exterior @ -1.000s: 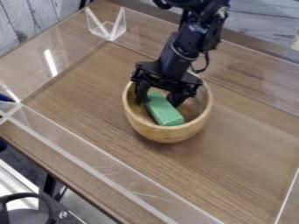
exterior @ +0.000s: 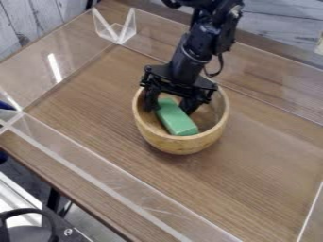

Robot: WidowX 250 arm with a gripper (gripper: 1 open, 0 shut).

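Note:
A round wooden bowl (exterior: 190,142) sits on the wooden table, holding a green block (exterior: 177,118) that lies tilted inside it. My black gripper (exterior: 168,95) reaches down from above into the back of the bowl, at the upper end of the green block. Its fingers are dark and crowded against the bowl's rim, so whether they are open or touch the block is hard to make out.
A clear plastic open container (exterior: 113,28) stands at the back left near the table's edge. The table (exterior: 252,180) is bare to the right and front. Dark cables and hardware lie off the lower left edge.
The arm shifts only slightly over the bowl; the bowl and green block stay nearly in the same place.

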